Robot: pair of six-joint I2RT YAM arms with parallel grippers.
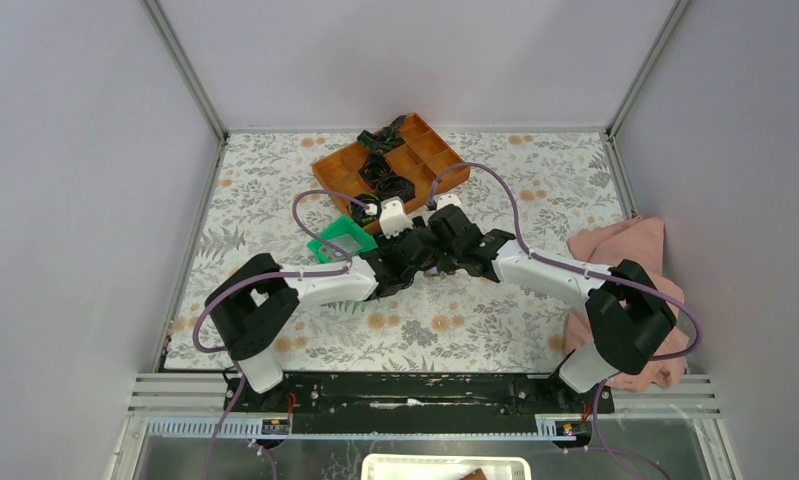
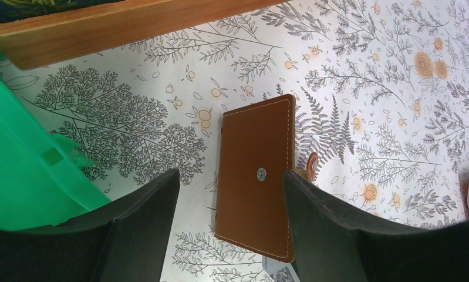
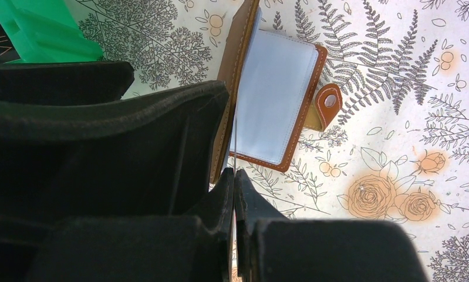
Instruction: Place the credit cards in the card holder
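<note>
The brown card holder (image 3: 284, 100) stands partly unfolded on the table, its clear sleeve side showing in the right wrist view. Its snapped cover (image 2: 255, 176) shows between the fingers of my left gripper, which is open. My right gripper is shut right beside the holder's fold. A thin edge-on line rises from its fingertips; whether it is a card or a sleeve I cannot tell. Below the holder's lower corner, a small patterned card corner (image 2: 280, 271) peeks out. From above, the arms mostly hide the holder.
A green tray (image 1: 341, 236) holding cards, including a black VIP card (image 3: 2, 41), sits left of the holder. Behind is a wooden compartment box (image 1: 430, 160) with dark items. A pink cloth (image 1: 625, 245) lies at the right. The front table area is clear.
</note>
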